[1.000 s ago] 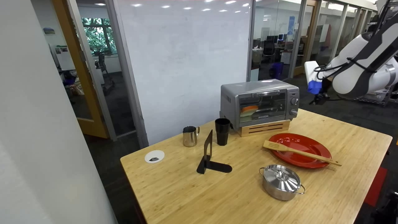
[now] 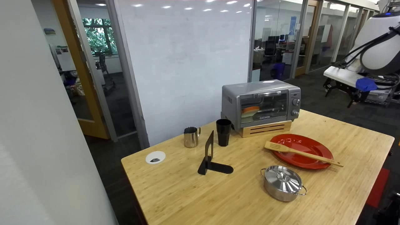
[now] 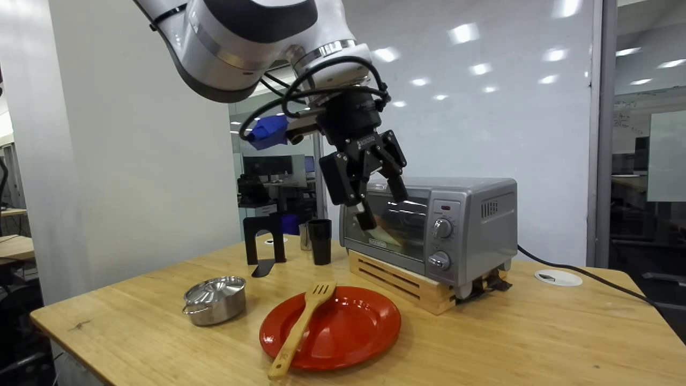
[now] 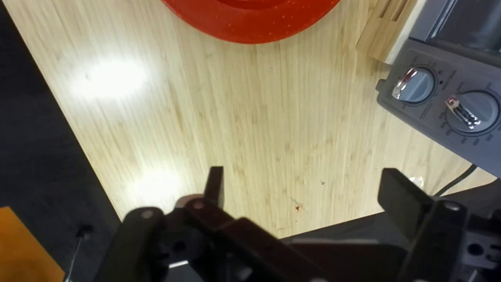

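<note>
My gripper (image 3: 380, 212) hangs in the air with its fingers apart and nothing between them. In the wrist view the black fingers (image 4: 404, 202) stand wide above bare wood. A red plate (image 3: 360, 328) lies on the table, and a wooden spatula (image 3: 297, 338) rests across it, its handle past the rim. Left of the plate in exterior view 2 is a lidded steel pot (image 3: 215, 301). A grey toaster oven (image 2: 262, 105) with its door shut sits on a slotted wooden stand (image 2: 266, 128); something orange and pale green shows through its glass.
A black cup (image 2: 223, 132), a steel pitcher (image 2: 191, 137) and a black bookend (image 2: 215, 167) stand left of the oven in exterior view 1. The oven's cord (image 3: 579, 270) trails over the table's right end. Bare tabletop (image 2: 180, 191) lies at the front left.
In exterior view 1 the arm has swung right, away from the oven, and the gripper end has tilted. The things on the table have not moved.
</note>
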